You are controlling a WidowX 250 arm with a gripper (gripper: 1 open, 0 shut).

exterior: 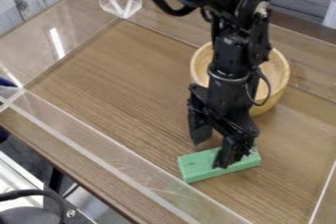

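My black gripper (221,138) points down at a green rectangular block (206,167) lying on the brown wooden table near the front right. The gripper is open, its fingertips low at the block's back edge and partly over its top; whether they touch it is hard to tell. Behind the arm sits a tan round bowl (273,69), partly hidden by the arm.
The wooden table (112,90) is clear to the left of the arm. Clear plastic strips run along its left and front edges. A grey wooden wall stands at the back, and black cables show at the lower left.
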